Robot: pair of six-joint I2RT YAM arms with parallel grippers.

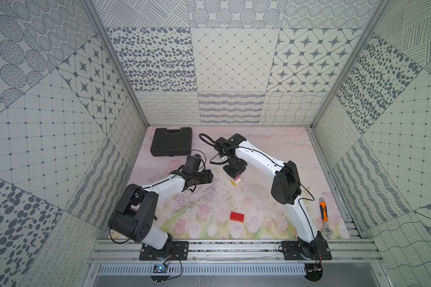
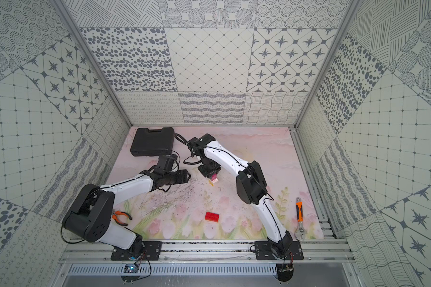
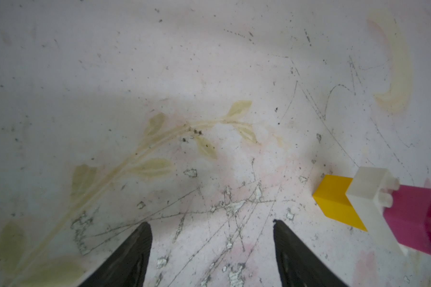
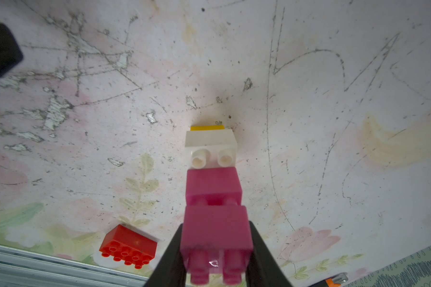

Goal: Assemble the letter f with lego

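Observation:
In the right wrist view a pink brick (image 4: pixel 217 229) sits between the fingers of my right gripper, shut on it. Directly past it lie another pink piece (image 4: pixel 213 184), a white brick (image 4: pixel 210 143) and a sliver of a yellow brick (image 4: pixel 206 127), all in line; whether the held brick is pressed onto the others cannot be told. My left gripper is part open and empty, left of the yellow brick (image 3: pixel 335 198), white brick (image 3: pixel 368 191) and pink brick (image 3: pixel 409 212). A red brick (image 1: pixel 237 217) lies apart near the front edge.
A black case (image 1: pixel 171 141) rests at the back left. An orange-handled tool (image 1: pixel 323 210) lies at the right edge, and orange pliers (image 2: pixel 121 217) lie by the left arm. Open table surrounds the red brick.

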